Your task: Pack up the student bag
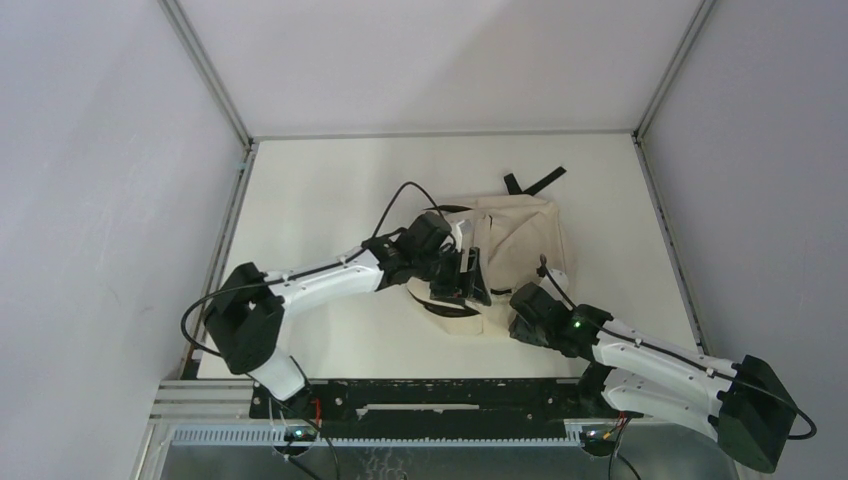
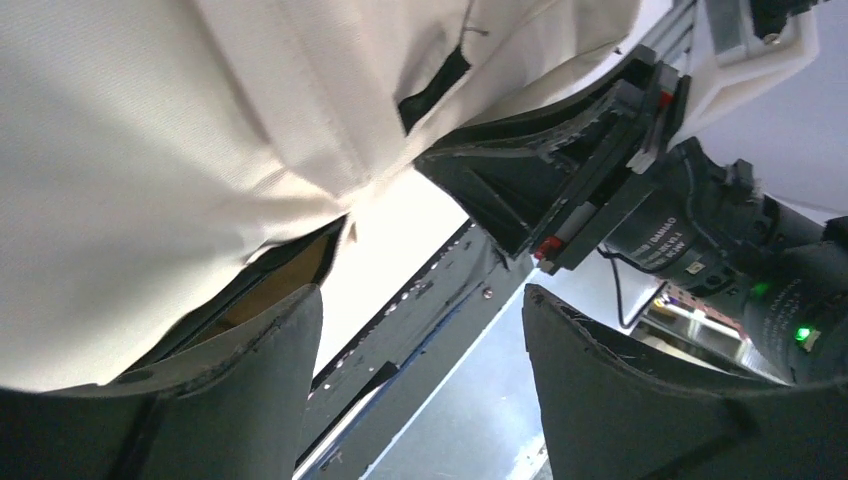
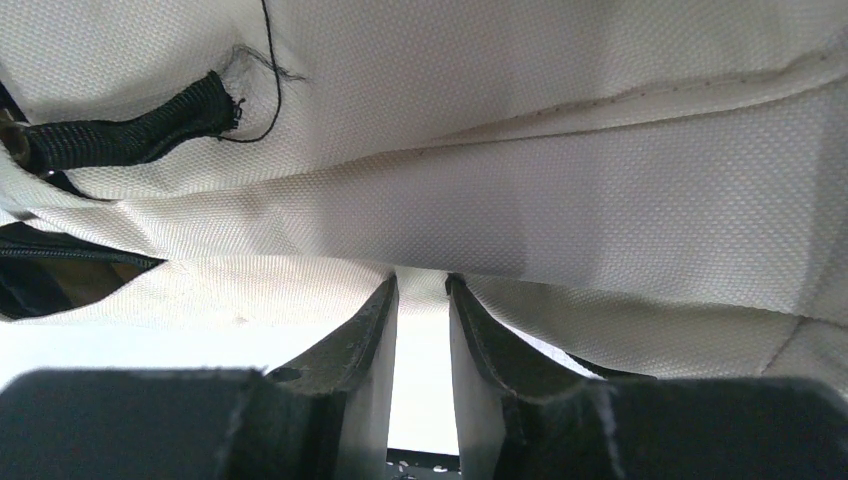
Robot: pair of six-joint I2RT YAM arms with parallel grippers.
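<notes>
A beige fabric bag [image 1: 530,235] lies flat on the white table, its dark-edged opening partly hidden under my left arm in the top view. My left gripper [image 1: 482,285] hangs over the bag; in the left wrist view its fingers [image 2: 285,370] stand wide apart with nothing between them. Low on the bag's right part, my right gripper is shut on a fold of the beige fabric. A black zipper edge [image 3: 75,250] and a black strap end [image 3: 140,130] show to the left in the right wrist view.
Black straps [image 1: 540,182] stick out from the bag's far end. Bare white table [image 1: 320,190] stretches to the left and behind. A dark rail [image 1: 420,395] runs along the front edge. My two grippers are close together.
</notes>
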